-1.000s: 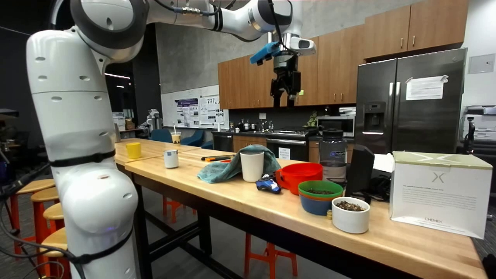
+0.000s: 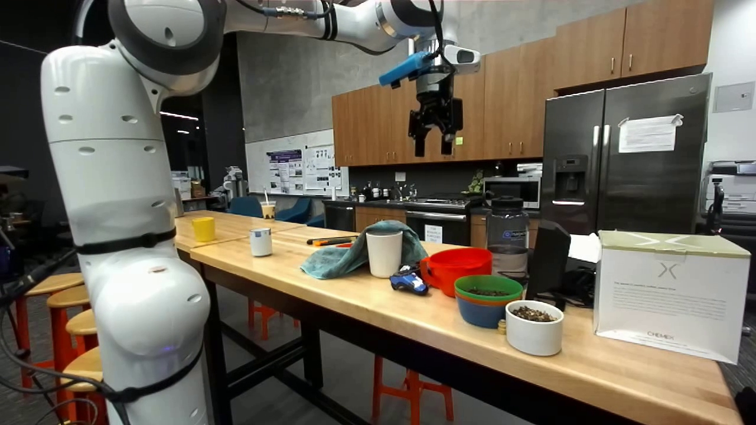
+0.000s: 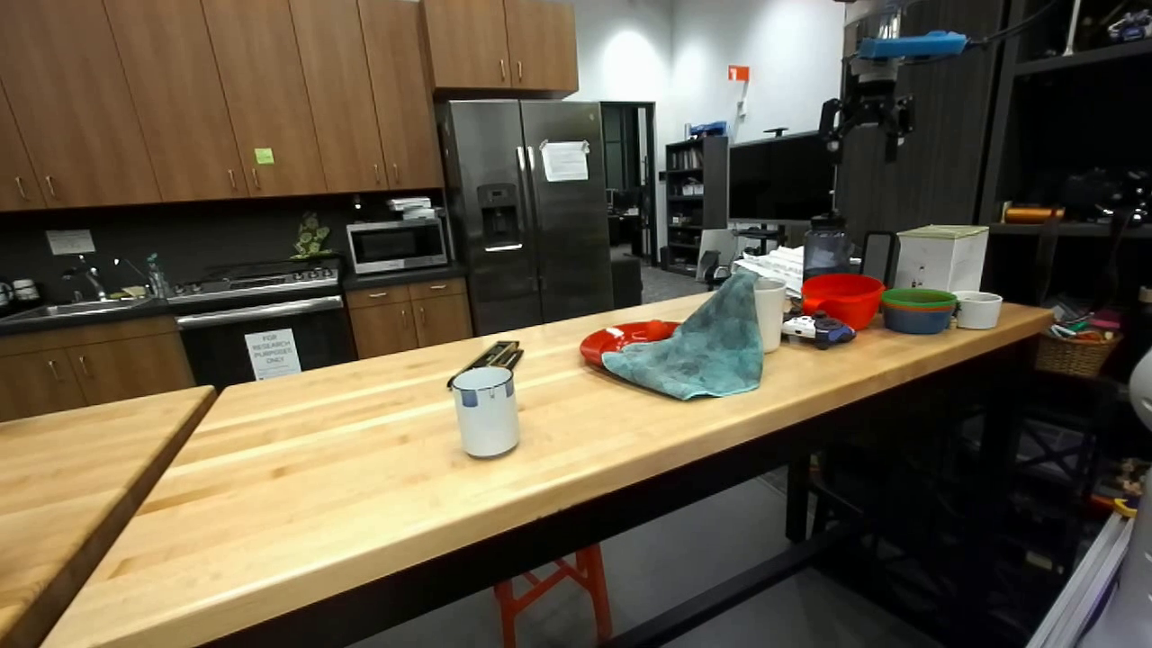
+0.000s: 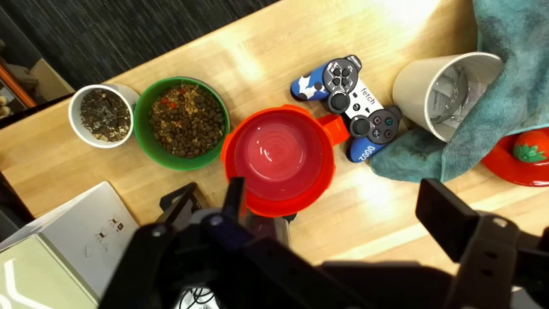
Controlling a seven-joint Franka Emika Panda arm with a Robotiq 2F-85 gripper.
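High above the table, clear of every object, my gripper (image 2: 433, 147) points down with its fingers spread and nothing between them. The wrist view looks down on a red handled bowl (image 4: 278, 154), empty inside. To its left are a green bowl (image 4: 188, 128) of beans and a small white bowl (image 4: 100, 116) of dark flakes. A blue and white game controller (image 4: 355, 105) lies beside the red bowl's handle. Further right a cream cup (image 4: 419, 92) leans in the wrist view against a teal cloth (image 4: 463, 149), which partly covers a red plate (image 3: 632, 335) with a strawberry-like item (image 4: 530, 146).
A white box (image 2: 670, 297), a dark bottle (image 2: 507, 237) and a black upright object (image 2: 550, 258) crowd the table's right end. Alone on the clear near stretch stands a white enamel mug (image 3: 486, 412). Dark tools (image 3: 488, 360) lie behind it.
The gripper has turned about its vertical axis, so its two fingers now appear wider apart. It has also shifted slightly up. Objects on the table have stayed put.
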